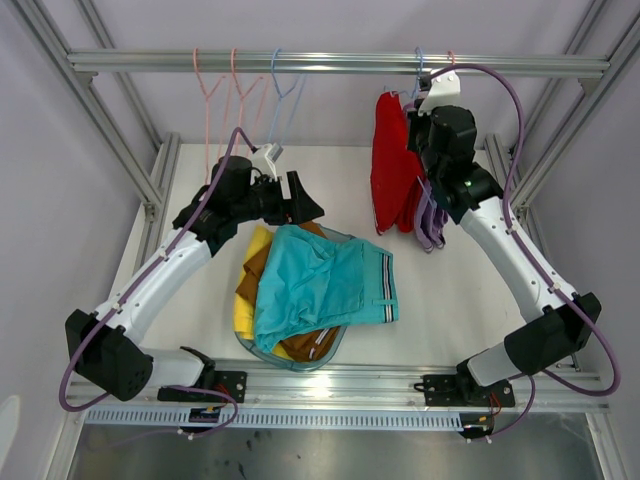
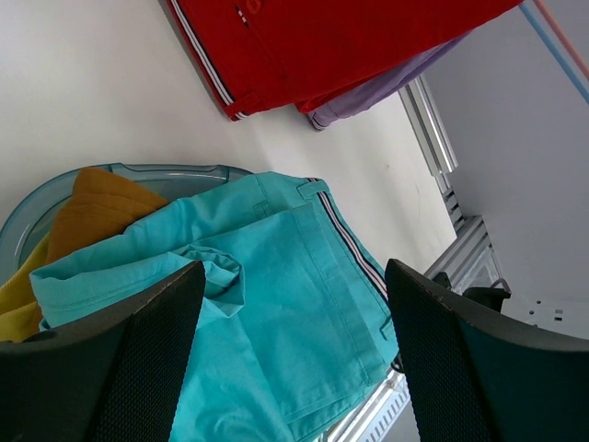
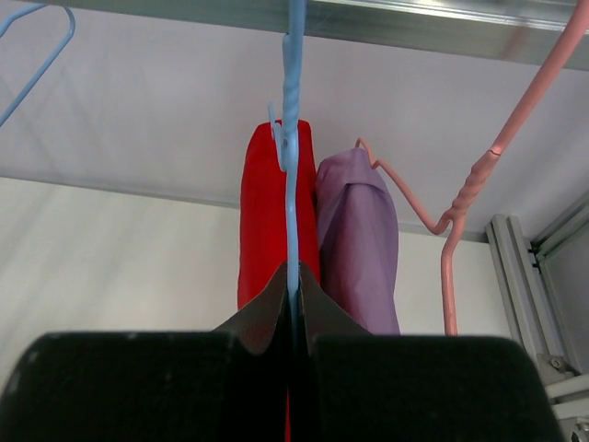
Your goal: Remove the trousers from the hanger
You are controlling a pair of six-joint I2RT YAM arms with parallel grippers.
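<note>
Red trousers (image 1: pixel 393 165) (image 3: pixel 258 203) hang from the rail on the right, with a purple garment (image 1: pixel 430 225) (image 3: pixel 359 239) beside them. My right gripper (image 1: pixel 418 120) is shut on the blue hanger (image 3: pixel 291 184), just below the rail. My left gripper (image 1: pixel 298 200) is open above the piled clothes, turquoise trousers (image 1: pixel 320 285) (image 2: pixel 294 304) on top, with nothing seen between its fingers.
A clear tub (image 1: pixel 330 355) holds yellow and brown clothes under the turquoise ones. The rail (image 1: pixel 330 62) bears several empty pink and blue hangers at the left. The white floor (image 1: pixel 450 310) is clear at right.
</note>
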